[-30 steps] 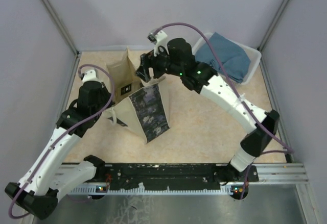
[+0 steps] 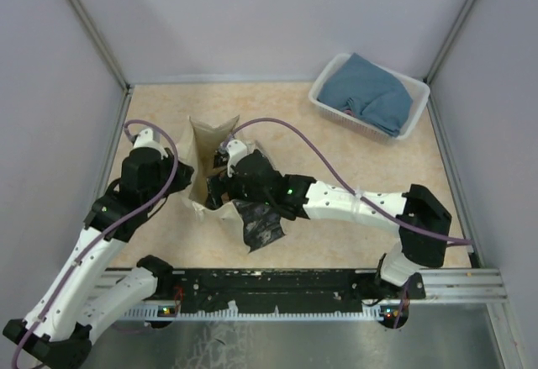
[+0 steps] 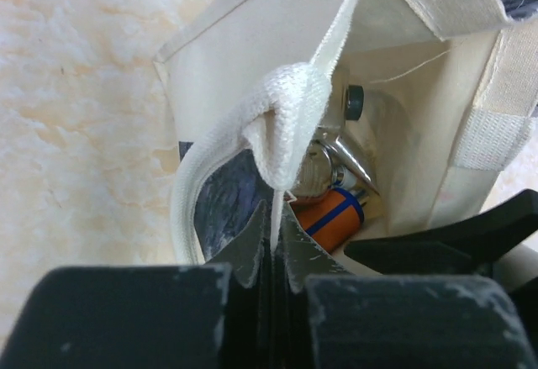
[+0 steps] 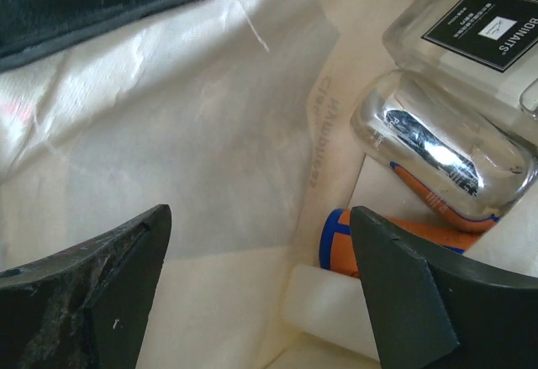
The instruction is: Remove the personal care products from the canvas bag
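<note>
The cream canvas bag [image 2: 203,148] stands open at the table's left-centre. My left gripper is shut on the bag's rim, a thin edge of canvas running between its fingertips. My right gripper reaches down into the bag, fingers apart with nothing between them. Inside, an orange tube with a blue band [image 4: 343,243] lies partly behind the right fingertip. A white item [image 4: 328,310] is below it, a shiny clear bottle [image 4: 441,146] above it. Farther up lies a clear bottle with a black label [image 4: 487,28].
A white basket [image 2: 349,117] holding a blue cloth [image 2: 367,93] stands at the back right. A white strap [image 3: 282,125] loops near the left fingers. Bare table [image 2: 336,234] lies right of the bag.
The right gripper has come down and left from above the bag into its mouth. The bag's near side has folded and sagged. The left gripper has shifted only slightly.
</note>
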